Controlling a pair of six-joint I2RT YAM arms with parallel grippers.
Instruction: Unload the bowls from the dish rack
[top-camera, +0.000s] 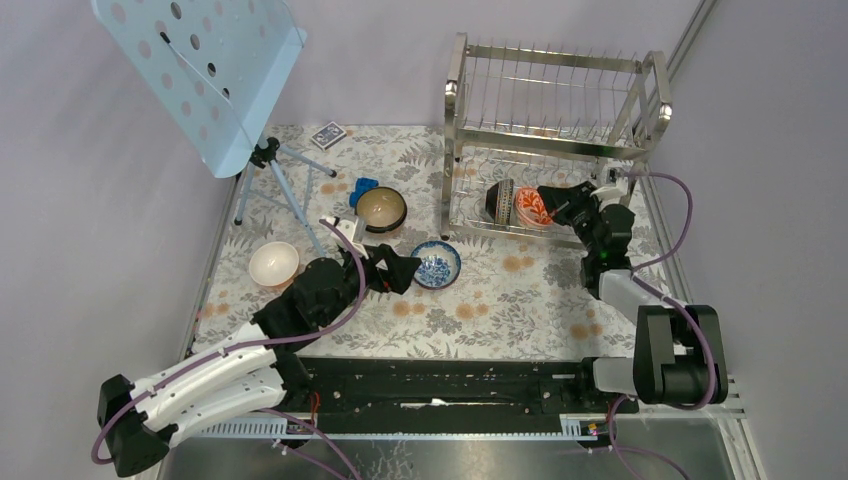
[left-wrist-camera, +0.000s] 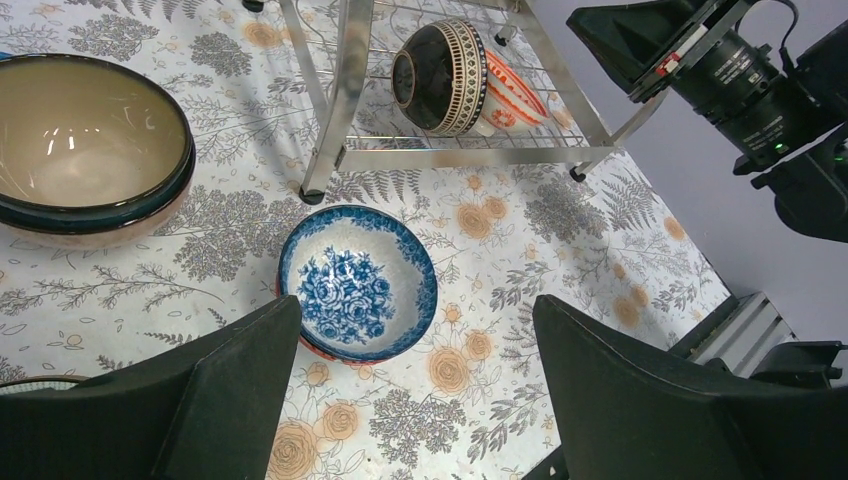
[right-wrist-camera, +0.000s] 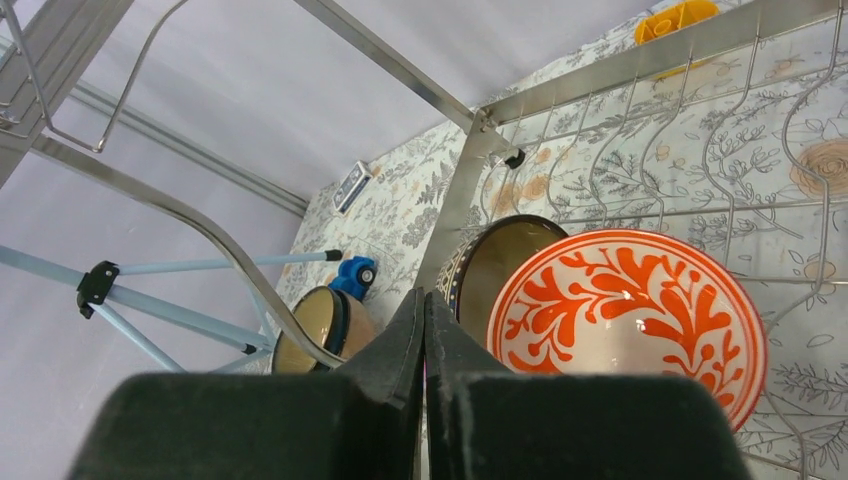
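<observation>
My right gripper is shut with nothing between its fingers, at the right end of the dish rack's lower shelf. Just beyond its tips lies the orange-patterned white bowl (right-wrist-camera: 620, 310), tipped over with its inside facing up in the right wrist view. The black bowl with a patterned band (left-wrist-camera: 440, 78) stands on its side to the left of it on the same shelf. My left gripper stands open and empty over the table; ahead of it, a blue-flowered bowl (left-wrist-camera: 350, 285) rests on the table.
The steel dish rack (top-camera: 550, 140) has a bare upper shelf. Stacked brown bowls (top-camera: 381, 209) and a white bowl (top-camera: 273, 264) sit on the left of the table, near a blue stand (top-camera: 285, 190). Table space at front right is clear.
</observation>
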